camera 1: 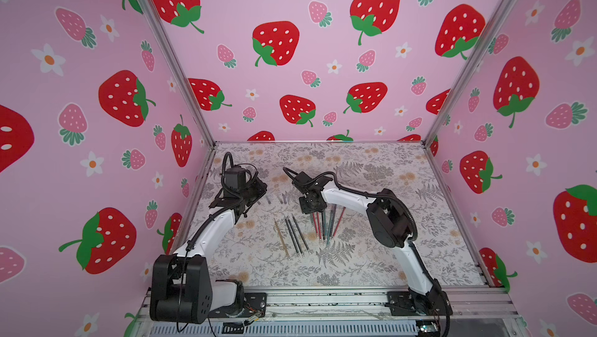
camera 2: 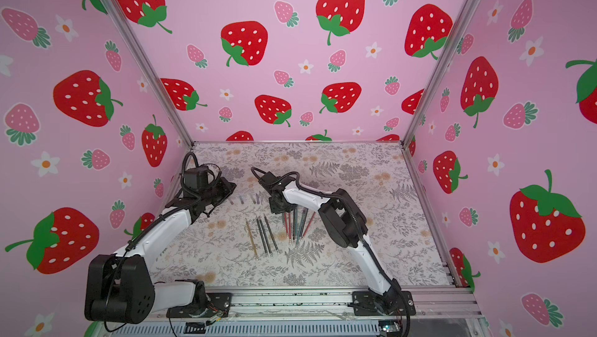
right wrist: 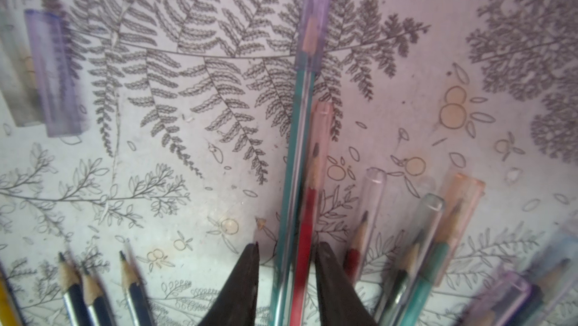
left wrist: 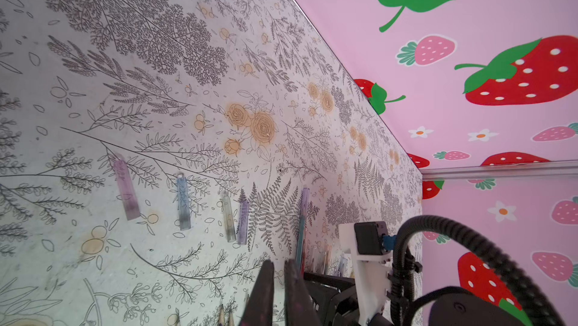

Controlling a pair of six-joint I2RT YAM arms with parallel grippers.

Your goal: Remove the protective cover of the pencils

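Observation:
In the right wrist view, a teal pencil (right wrist: 290, 187) wearing a long purple cap (right wrist: 316, 16) lies against a red pencil (right wrist: 306, 247) with a clear cap (right wrist: 320, 139). My right gripper is part open, its two fingers on either side of this pair. More capped pencils, one under an orange cap (right wrist: 460, 220), lie just to the right. Loose caps rest on the table: a pink one (left wrist: 126, 187), a blue one (left wrist: 183, 202), a clear one (left wrist: 228, 217) and a purple one (left wrist: 242, 221). My left gripper is away at the left, narrowly open, nothing between its fingers.
Uncapped pencils lie left of the capped group: several dark ones (camera 1: 293, 235) and a yellow one (camera 1: 281, 237). Bare patterned table (camera 1: 385, 169) extends behind and to the right. The left wall (camera 1: 186, 237) is close to the left arm.

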